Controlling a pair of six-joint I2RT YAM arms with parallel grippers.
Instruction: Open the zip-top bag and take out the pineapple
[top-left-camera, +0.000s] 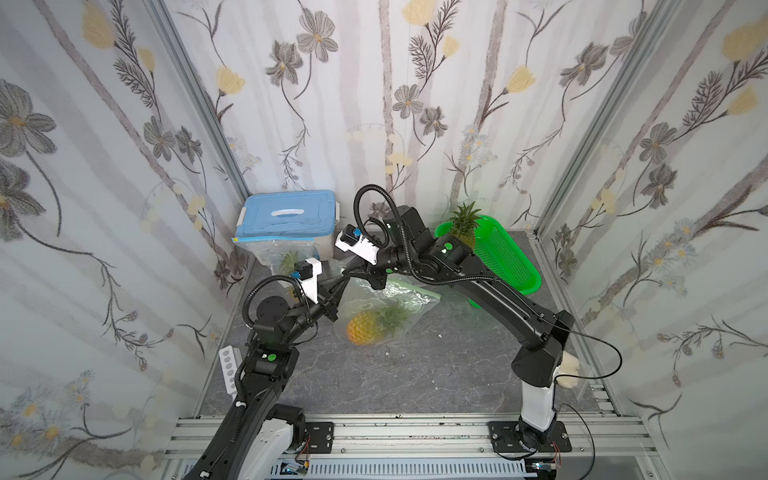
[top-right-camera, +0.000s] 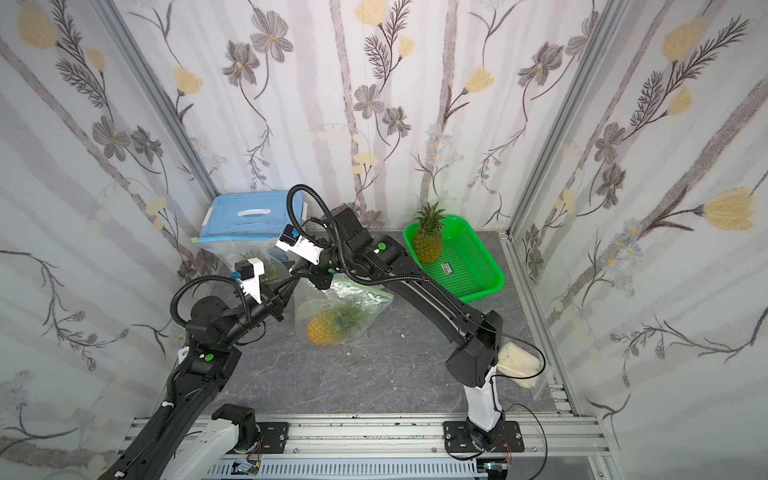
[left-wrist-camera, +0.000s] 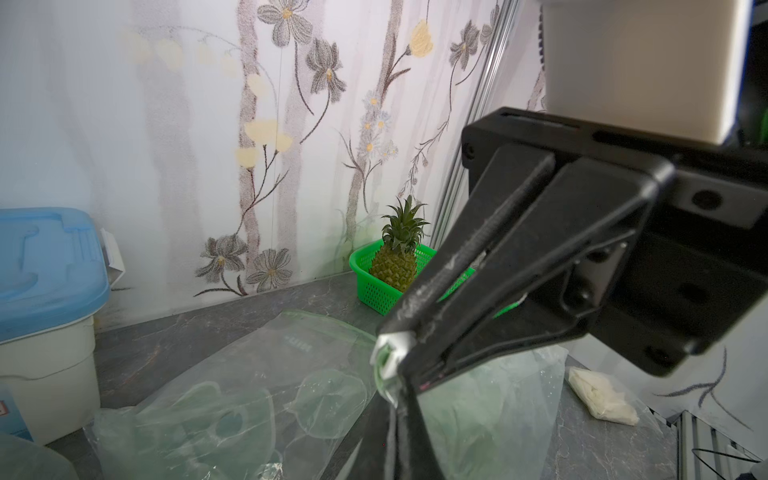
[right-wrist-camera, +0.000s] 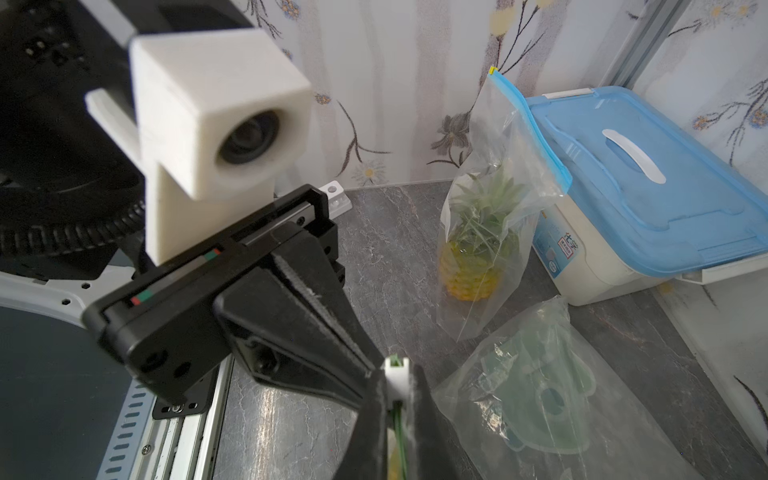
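Observation:
A clear bag (top-left-camera: 416, 300) with a green zip edge lies mid-table, a pineapple (top-left-camera: 364, 327) inside it. At its far left end my grippers meet tip to tip. The zip's small white slider (right-wrist-camera: 397, 379) sits between the two sets of fingertips. My right gripper is shut with the thin green zip strip (right-wrist-camera: 398, 440) running between its fingers. Against the slider stands my left gripper, its fingers together; no clear grip on anything shows. The arms hide this end of the bag from above.
A second bagged pineapple (right-wrist-camera: 472, 264) stands before the blue-lidded box (right-wrist-camera: 640, 184). Another clear bag (right-wrist-camera: 552, 384) lies near it. A green basket (top-right-camera: 480, 276) with a loose pineapple (top-right-camera: 429, 236) is at the back right. The front table is clear in the middle; a small white packet lies at its right, beside my right arm.

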